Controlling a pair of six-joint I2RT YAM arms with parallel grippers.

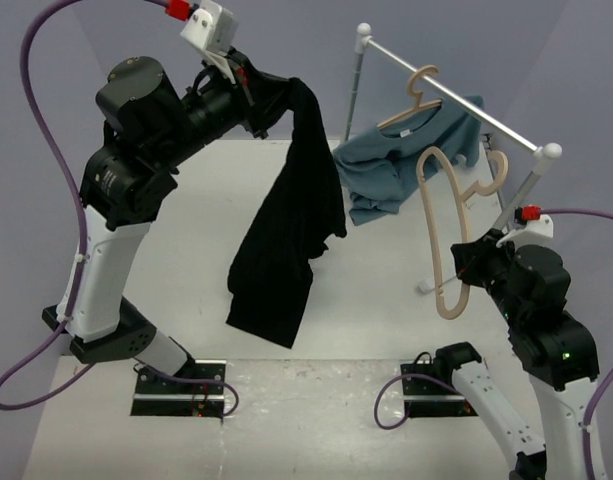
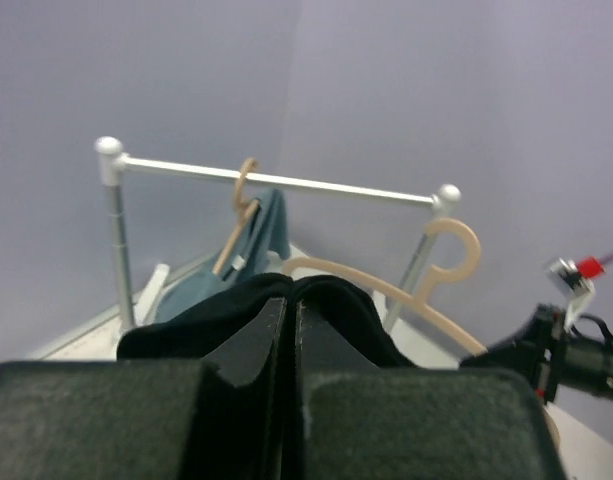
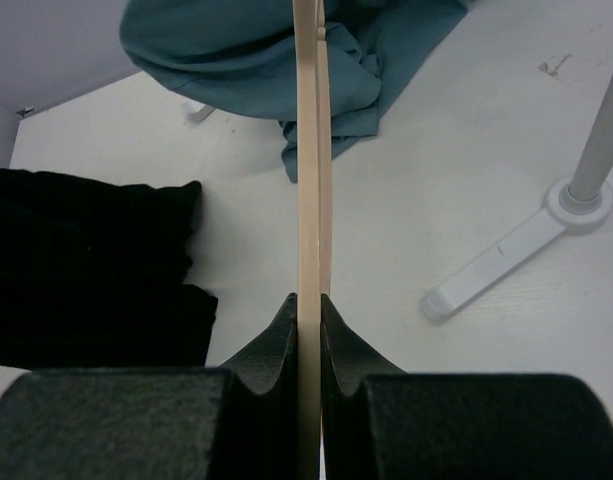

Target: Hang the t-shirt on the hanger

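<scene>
A black t-shirt (image 1: 291,215) hangs from my left gripper (image 1: 271,108), which is raised high and shut on a bunch of its cloth. Its lower end reaches down to the white table. In the left wrist view, folds of the black cloth (image 2: 336,300) spread out beyond the closed fingers. My right gripper (image 1: 466,265) is shut on one shoulder of a beige hanger (image 1: 436,240), holding it in the air with its hook toward the rack. Seen from the right wrist, the hanger (image 3: 308,250) stands edge-on between the fingers, and the black shirt (image 3: 96,270) lies to the left.
A white rack (image 1: 451,95) stands at the back right; its foot (image 3: 491,270) extends over the table. On its rail hangs another hanger (image 1: 416,105) with a blue-grey shirt (image 1: 406,155). The left part of the table (image 1: 191,250) is bare.
</scene>
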